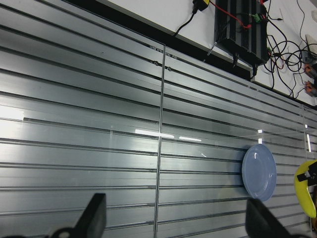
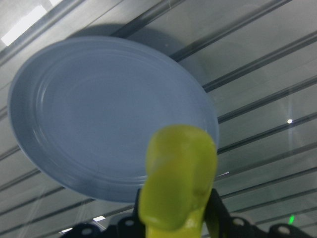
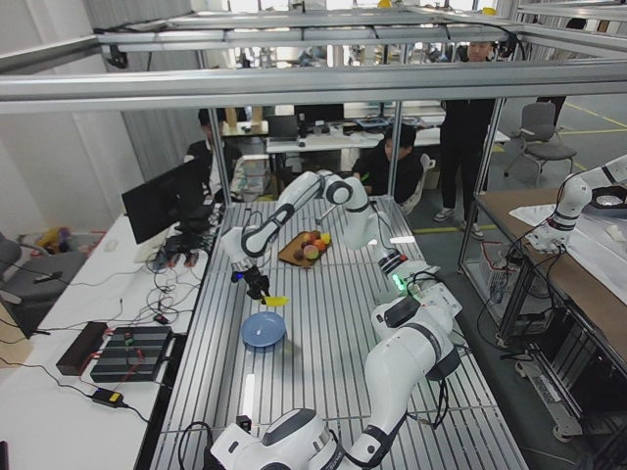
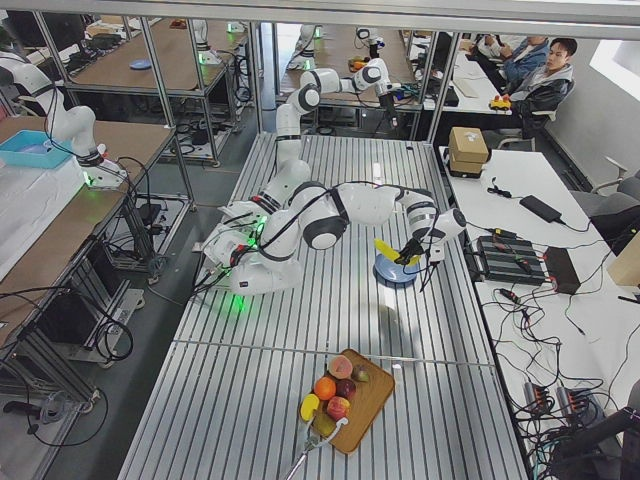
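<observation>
A yellow banana [image 2: 177, 173] is held in my right gripper [image 3: 259, 294], which is shut on it just above the blue plate [image 2: 104, 109]; in the right wrist view it covers the plate's near edge. The plate [image 3: 263, 330] lies on the slatted table [image 3: 216, 382]. My left gripper hangs over bare table, its fingertips dark and blurred at the bottom edge of the left wrist view, wide apart with nothing seen between them.
A wooden tray [image 4: 370, 410] of assorted fruit stands at the other end of the table. A cluttered white side table [image 3: 78, 411] runs alongside. Much of the slatted surface is clear.
</observation>
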